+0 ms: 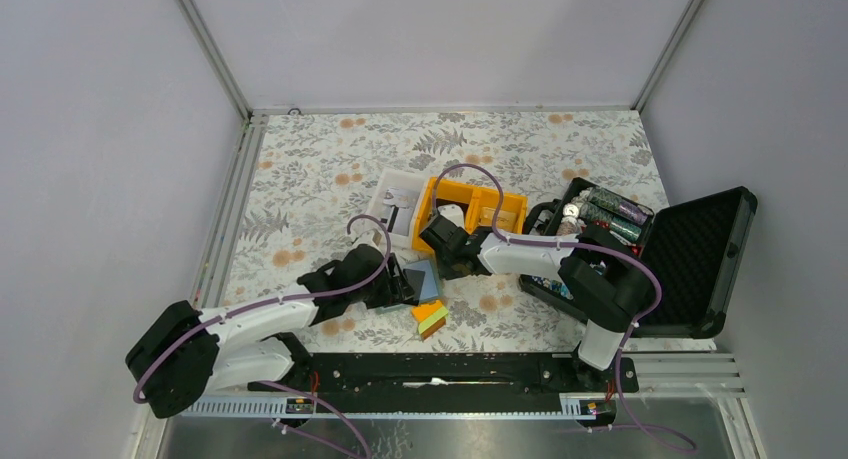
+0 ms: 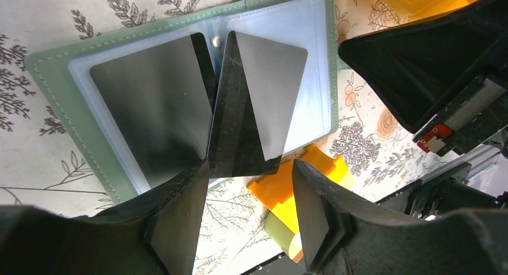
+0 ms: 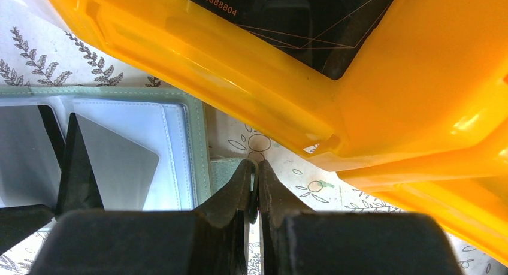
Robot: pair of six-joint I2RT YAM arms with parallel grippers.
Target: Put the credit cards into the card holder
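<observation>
The green card holder [image 2: 72, 119] lies with pale blue sleeves and two dark cards, one at left [image 2: 144, 101] and a slanted one [image 2: 233, 125] at right. My left gripper has its fingers either side of the slanted card's near end, holding it partly inside the right sleeve. My right gripper is shut on the green tab at the holder's edge, just right of the sleeves in the right wrist view.
An orange tray [image 1: 507, 203] with a black card and a white tray [image 1: 380, 189] sit behind the holder. Yellow-orange pieces [image 1: 430, 322] lie in front. An open black case [image 1: 700, 259] is at right.
</observation>
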